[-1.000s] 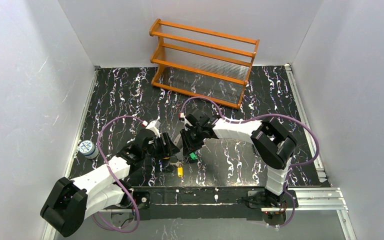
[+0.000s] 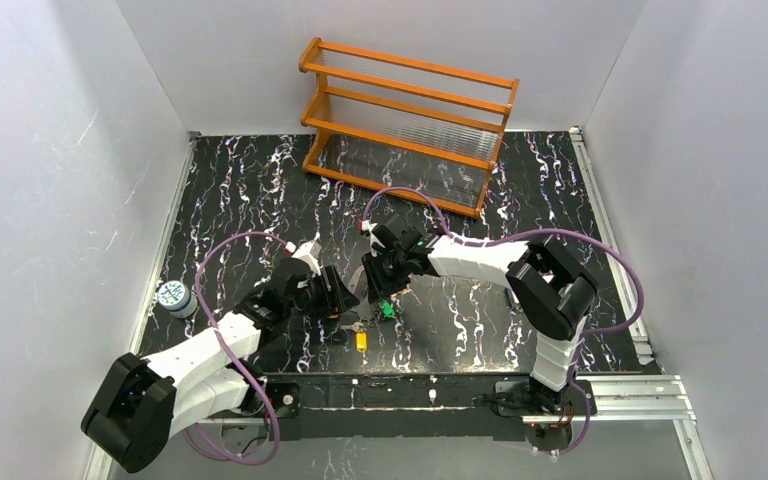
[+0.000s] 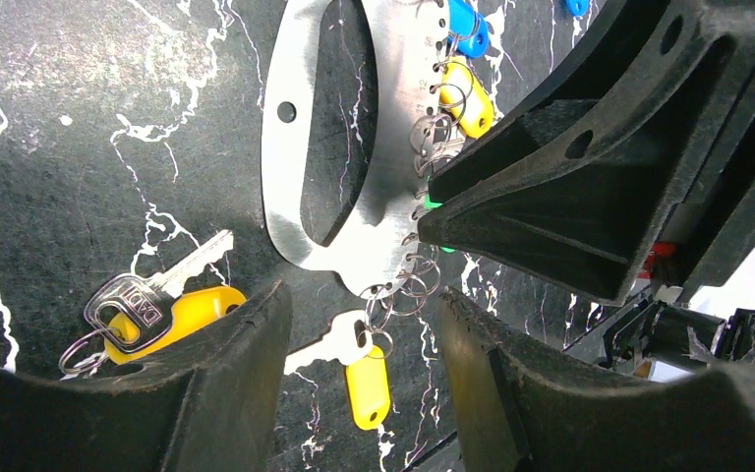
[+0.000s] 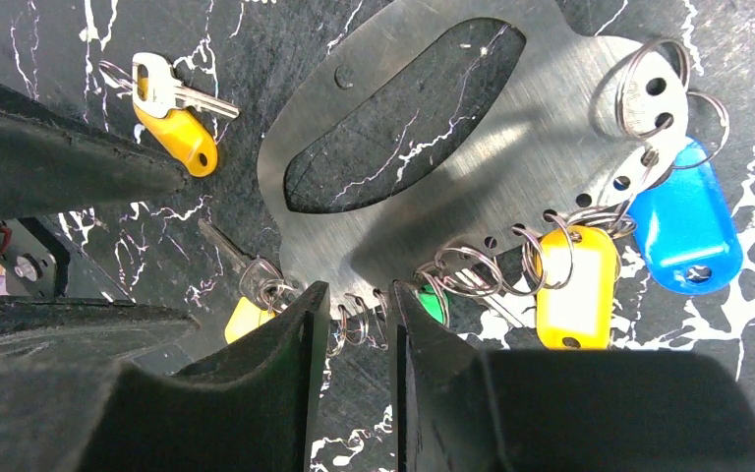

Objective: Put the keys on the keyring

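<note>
The keyring is a flat metal plate (image 3: 300, 211) with a cut-out handle and holes along one edge, several wire rings through them. A silver key (image 3: 339, 341) and yellow tag (image 3: 368, 388) lie at its lower end, beside hanging rings. Another key (image 3: 197, 265) with a yellow tag (image 3: 192, 317) lies apart on the table. My left gripper is open above the plate's lower end, nothing seen held. Over the ringed edge, my right gripper is slightly open, its narrow gap near small rings (image 4: 356, 320) and a green tag (image 4: 434, 304). Whether a ring sits between the tips is unclear.
On the plate's other end hang a blue tag (image 4: 686, 221) and a yellow tag (image 4: 577, 285). The two grippers are very close together. A wooden rack (image 2: 405, 125) stands at the back, and a white round container (image 2: 176, 297) at the left. The right-hand table is mostly clear.
In the top view the right arm has shifted slightly outward and back, its gripper staying over the plate. More of the green tag shows now. The left arm looks still.
</note>
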